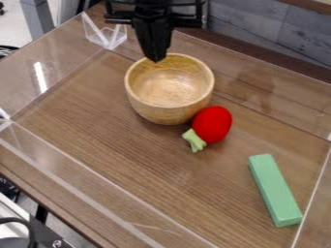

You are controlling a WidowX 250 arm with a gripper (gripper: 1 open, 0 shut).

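The dark gripper [158,52] hangs at the top centre, over the back rim of a tan bowl [168,97]; its fingers look close together, shut, with nothing visible between them. Right of the bowl and just in front of it lies a red vegetable-like object [212,125] with a pale green top. A light green bar [274,190] lies at the lower right.
The wooden table [116,179] has clear room at the left and front. A transparent object [106,35] is at the back left, beside the gripper. A black cable [15,232] is at the lower left.
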